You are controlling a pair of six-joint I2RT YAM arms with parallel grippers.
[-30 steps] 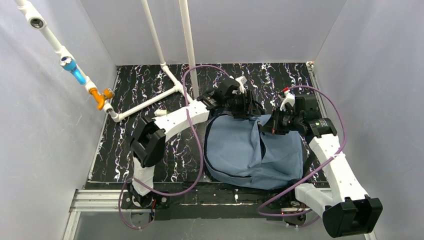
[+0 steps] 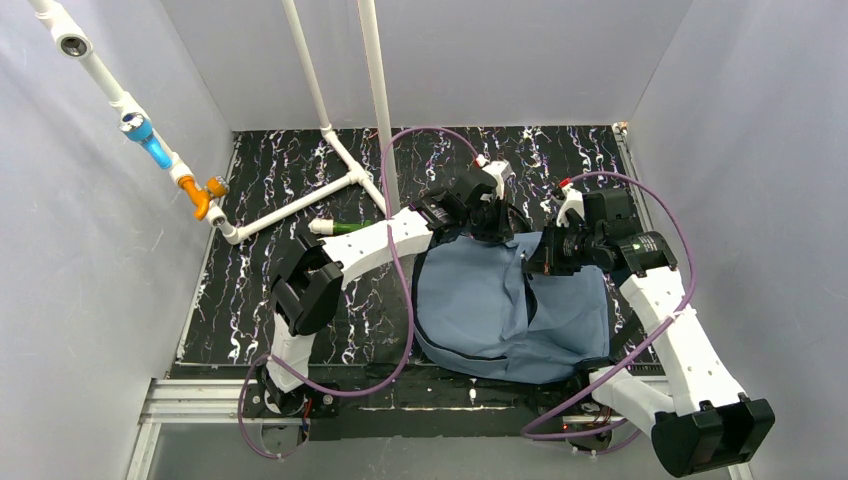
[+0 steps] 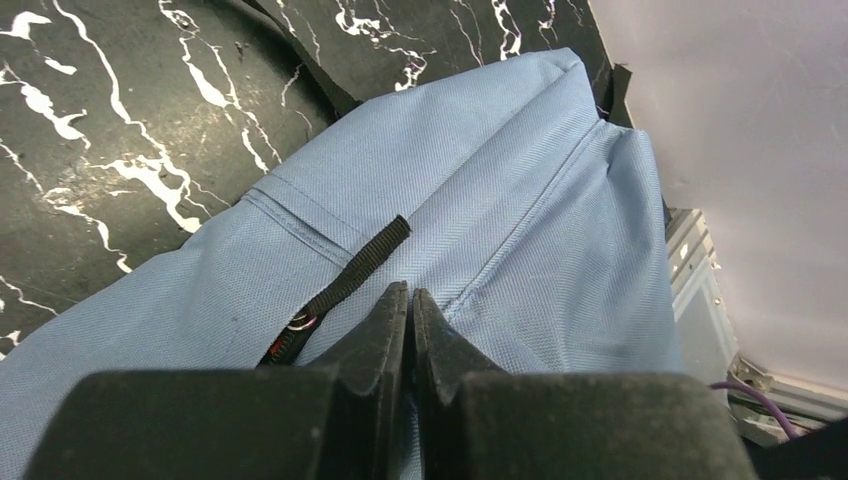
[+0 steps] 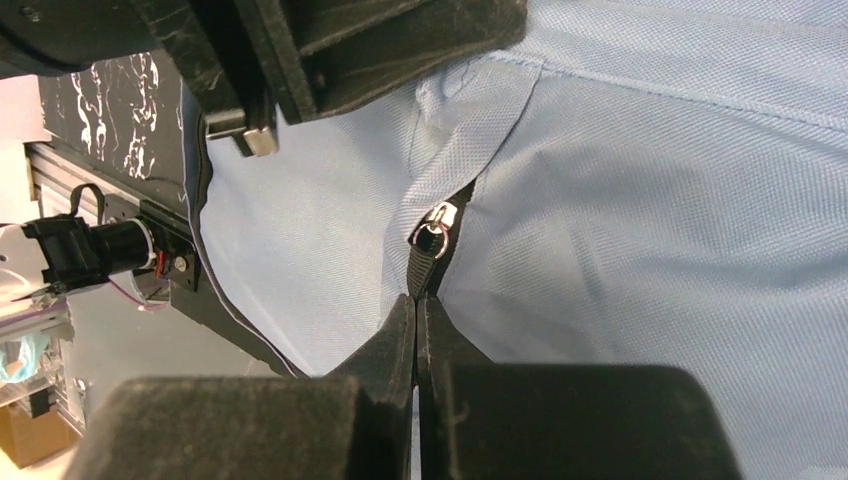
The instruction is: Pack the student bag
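Note:
The blue bag [image 2: 465, 300] lies on the black marbled table with its black zipper edging showing. My right gripper is shut on a black zipper pull [image 4: 425, 268], whose metal ring and slider sit just beyond the fingertips. My left gripper is shut with its tips against the bag's cloth; whether a fold is pinched there is hard to tell. Another black pull [image 3: 362, 262] lies loose on the cloth beside those tips. Both grippers are close together over the bag's upper middle, the left fingers [image 4: 400, 55] crossing the top of the right wrist view.
A green item with a white cap [image 2: 322, 227] lies left of the bag, partly behind my left arm. White pipes [image 2: 300, 203] stand on the table's left and back. Bare table [image 2: 240, 310] shows at the left.
My left gripper has shut; its fingers stood apart earlier. It also shifted slightly right. The right gripper moved a little, still on the pull, and the bag's front cloth shifted slightly.

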